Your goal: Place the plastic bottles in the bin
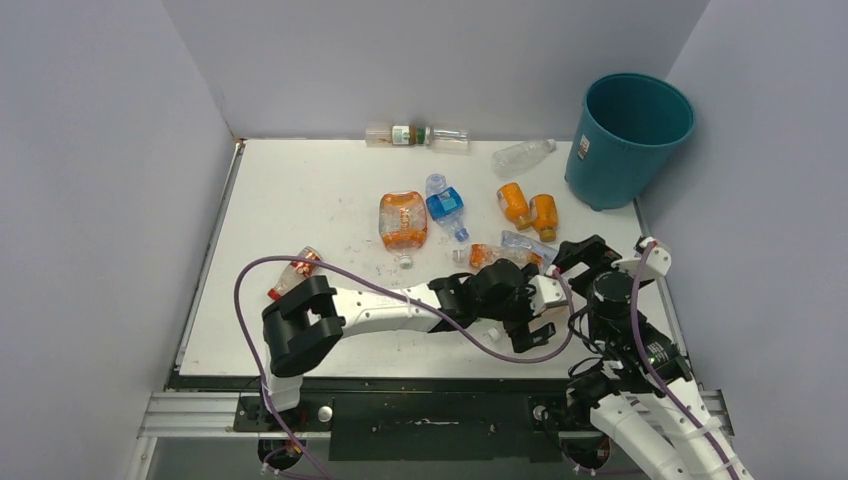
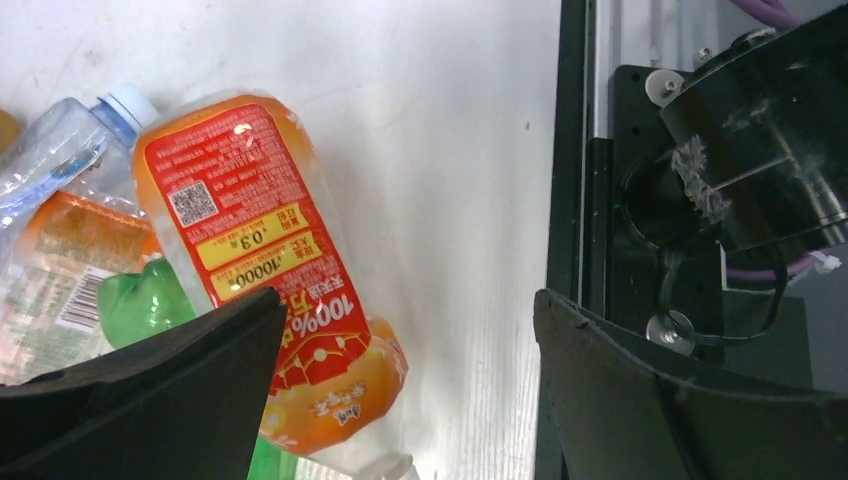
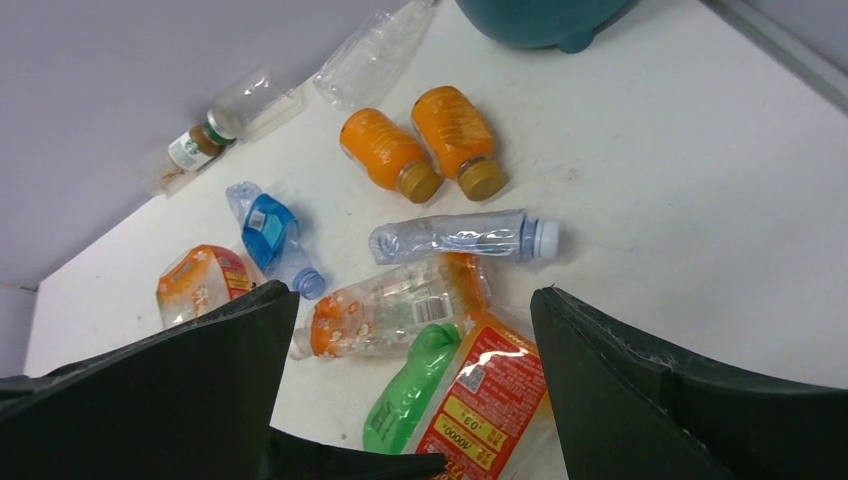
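Observation:
In the left wrist view, my left gripper is open over a red-labelled orange bottle, with a green bottle and a clear bottle beside it. My right gripper is open above the same group, which includes an orange-tinted bottle. Farther back lie two small orange bottles, a crushed blue-labelled bottle, a flat orange bottle, clear bottles and a jar-like bottle. The teal bin stands at the back right.
A red-labelled bottle lies at the left, partly behind my left arm. The white table is clear at the back left. Both arms are close together at the front right, with purple cables looping over them.

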